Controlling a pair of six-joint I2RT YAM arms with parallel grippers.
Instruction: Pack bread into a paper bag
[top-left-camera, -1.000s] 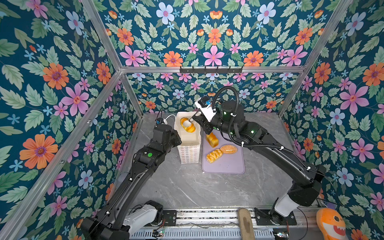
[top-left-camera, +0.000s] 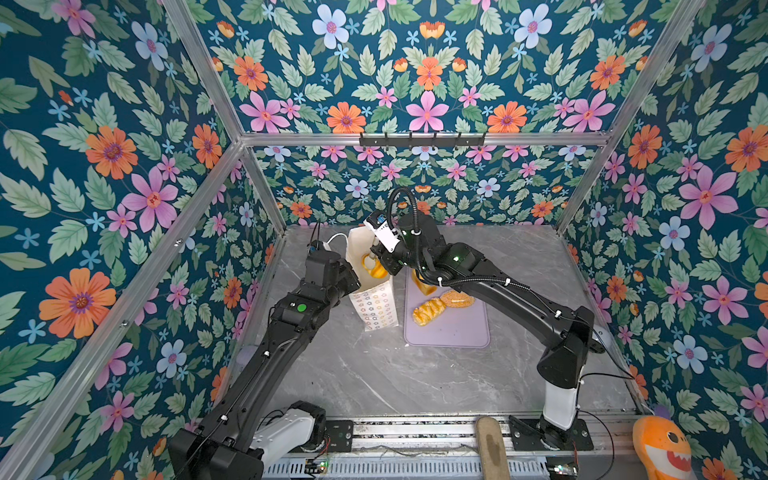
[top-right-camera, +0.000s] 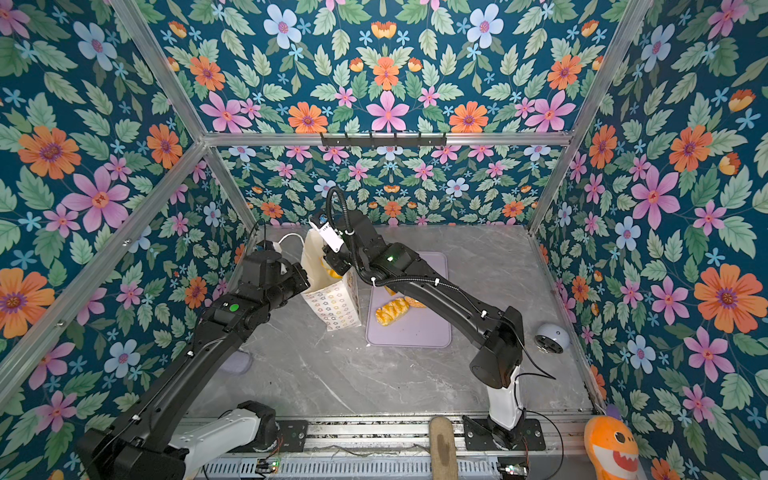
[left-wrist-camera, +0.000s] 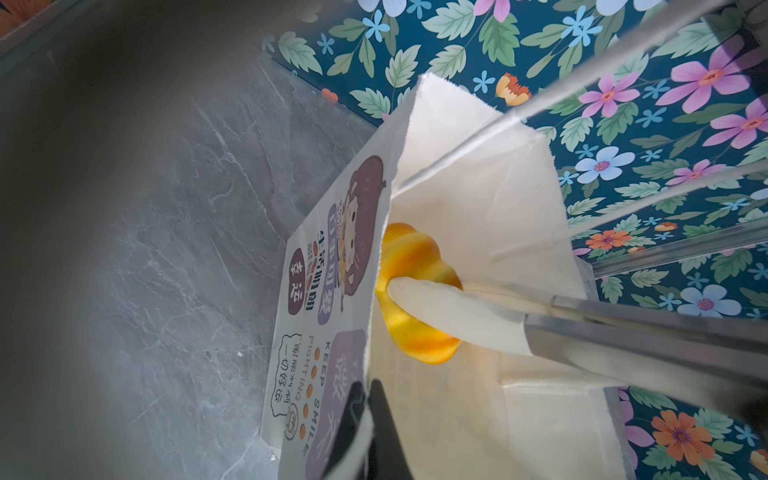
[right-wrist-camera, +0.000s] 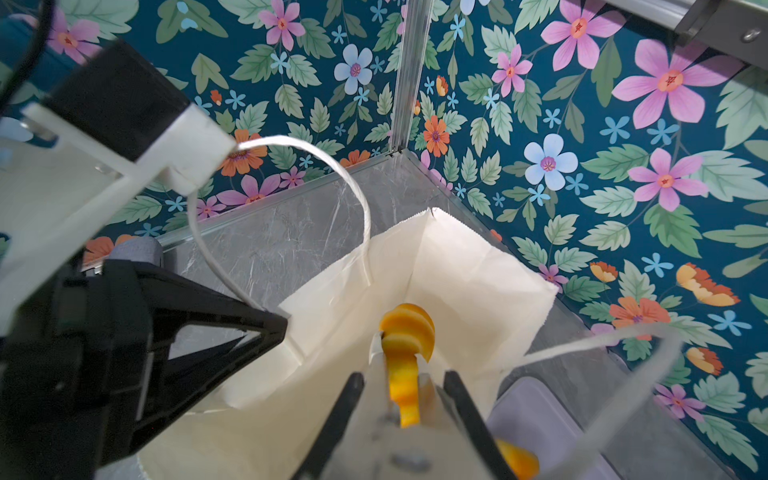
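The white paper bag (top-left-camera: 376, 305) stands upright with its mouth open upward. My left gripper is shut on one edge of the bag's rim, the thin paper running between its fingers. A yellow-orange bread roll (left-wrist-camera: 420, 344) is inside the bag mouth, below the rim. My right gripper reaches in over the opposite side and is shut on this roll, one pale finger (left-wrist-camera: 460, 312) lying across it. The bag's floor under the roll is hard to see.
Beside the bag, a lilac tray (top-left-camera: 448, 336) holds a braided bread (top-left-camera: 429, 311), an oval seeded bread (top-left-camera: 458, 298) and another piece (top-left-camera: 421, 283) partly hidden by my right arm. White handles (right-wrist-camera: 336, 172) loop above the bag. The table front is clear.
My right gripper has moved left and down, carrying the roll from the top of the bag mouth deeper inside. The bag's base has shifted slightly; my left arm has hardly moved.
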